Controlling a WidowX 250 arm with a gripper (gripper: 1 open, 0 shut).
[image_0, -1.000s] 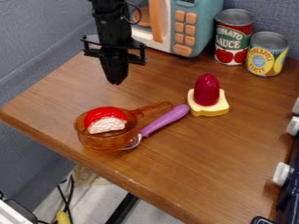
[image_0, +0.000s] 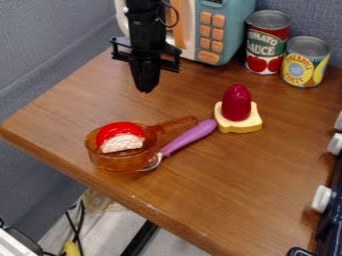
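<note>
The black gripper (image_0: 144, 74) hangs over the back left of the wooden table, apart from the food items; whether its fingers are open or shut is unclear. An amber pot (image_0: 102, 155) holds a red-topped piece with a white speckled side (image_0: 123, 135). A purple-handled utensil (image_0: 190, 138) lies against the pot. To its right, a dark red egg-shaped object (image_0: 235, 100) stands on a yellow block (image_0: 241, 125).
A teal toy microwave (image_0: 209, 30) stands at the back, beside a tomato can (image_0: 265, 48) and a yellow can (image_0: 305, 65). A black appliance (image_0: 325, 215) borders the right. The table's middle is mostly clear.
The gripper has shifted right over the last second, with a slight change in height. The objects on the table have not moved.
</note>
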